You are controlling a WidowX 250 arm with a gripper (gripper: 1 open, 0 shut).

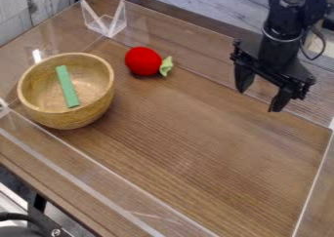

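Note:
My black gripper (261, 86) is at the upper right, low over the wooden table (196, 153), its fingers pointing down; whether anything is between them is not clear. A red object (143, 59) with a small light-green part lies at the upper middle, left of the gripper. A yellow bowl (85, 110) at the left holds a green bar-shaped item (68, 91).
A clear, transparent container (104, 17) stands at the top left. A pale edge or rail runs along the back right of the table. The middle and lower part of the tabletop are clear.

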